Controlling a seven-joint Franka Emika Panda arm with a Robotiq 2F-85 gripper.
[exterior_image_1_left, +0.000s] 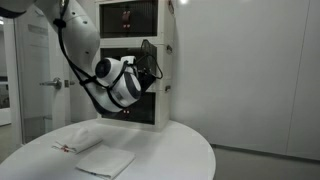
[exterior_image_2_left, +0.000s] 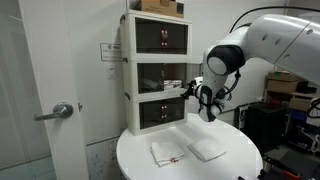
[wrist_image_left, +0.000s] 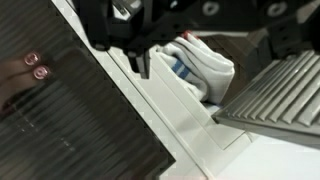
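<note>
My gripper is open at the front of the white cabinet (exterior_image_2_left: 130, 85), by its middle compartment. In the wrist view, a folded white cloth with a blue stripe (wrist_image_left: 205, 68) lies inside behind the white shelf edge (wrist_image_left: 165, 100). It shows between my fingers, and nothing is seen gripped. On the round white table lie a crumpled white cloth (exterior_image_1_left: 77, 141) and a flat folded one (exterior_image_1_left: 105, 160). In exterior view 2 my gripper (exterior_image_2_left: 188, 91) is beside the compartment's right side; the fingertips are too small to make out.
A ribbed grey panel (wrist_image_left: 285, 95), apparently an open door, stands close on the right in the wrist view. Below is a dark lower door (wrist_image_left: 85, 120) with a red-brown handle (wrist_image_left: 20, 78). The front of the round table (exterior_image_1_left: 170, 160) is clear.
</note>
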